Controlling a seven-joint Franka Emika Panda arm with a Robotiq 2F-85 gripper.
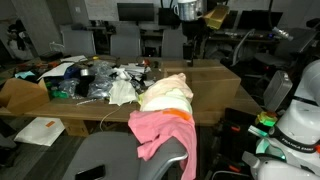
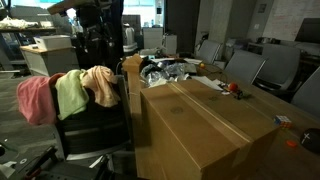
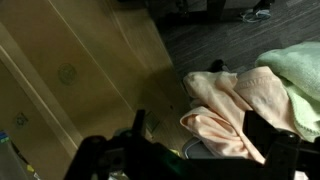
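A pink towel, a pale green towel and a peach towel hang side by side over a chair's back and arm. In exterior view 2 the same peach towel is closest to the box, with the green one between it and the pink one. Above the peach end hangs my gripper, pointing down. The wrist view shows its dark fingers spread wide and empty. Between and beyond them lies the peach cloth; their height above it is hard to tell.
A large cardboard box stands right beside the towels, its side close to the gripper. Tools and plastic bags crowd the table at the left. A grey chair takes up the front.
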